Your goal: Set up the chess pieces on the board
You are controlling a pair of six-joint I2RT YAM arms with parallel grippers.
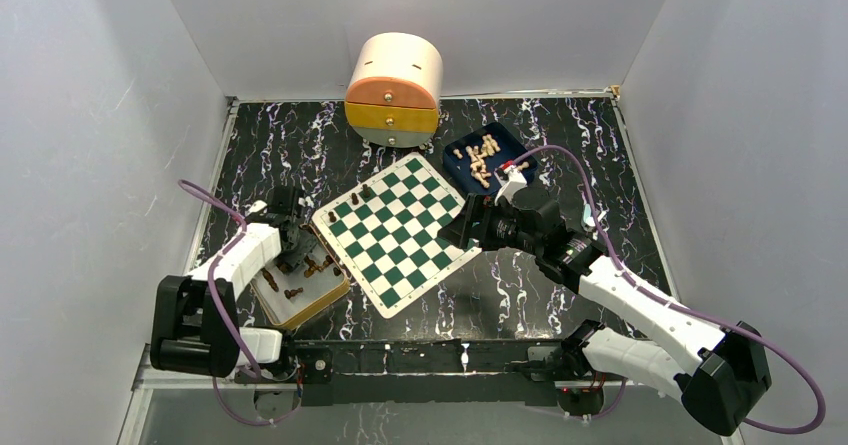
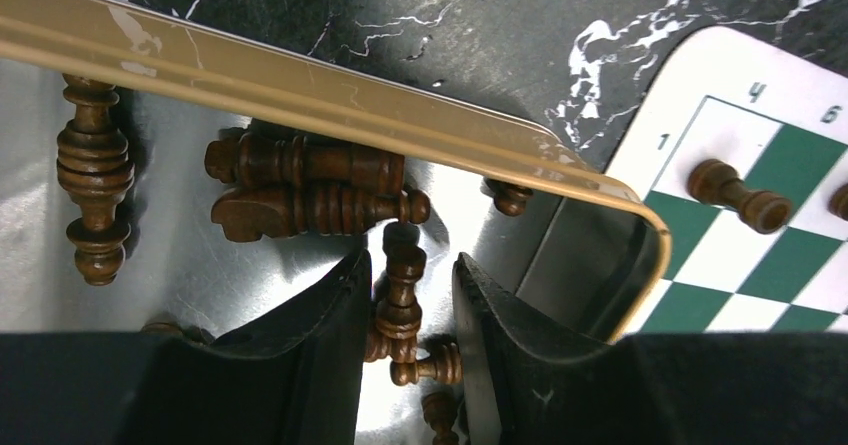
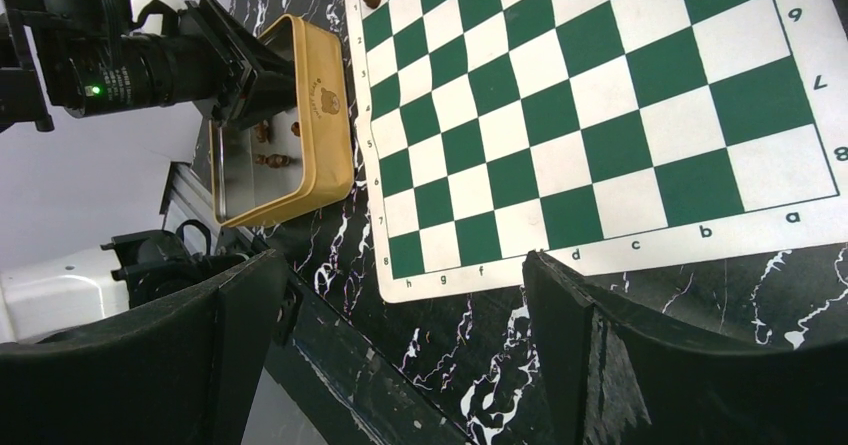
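Observation:
The chessboard [image 1: 396, 235] carries several dark pieces along its upper-left edge, one [image 2: 738, 195] at a corner in the left wrist view. Dark pieces lie in the tan box [image 1: 310, 310]. My left gripper is down over that box, part open, its fingers around the top of a lying dark piece [image 2: 400, 315]; whether they touch it I cannot tell. A knight [image 2: 270, 210] and other pieces lie beside it. My right gripper [image 1: 462, 223] hangs open over the board's right side, nothing between its fingers.
A navy tray [image 1: 455, 170] of light pieces stands behind the board at right. A small drawer cabinet [image 1: 392, 85] is at the back. Bare marble table [image 1: 470, 300] lies in front of the board.

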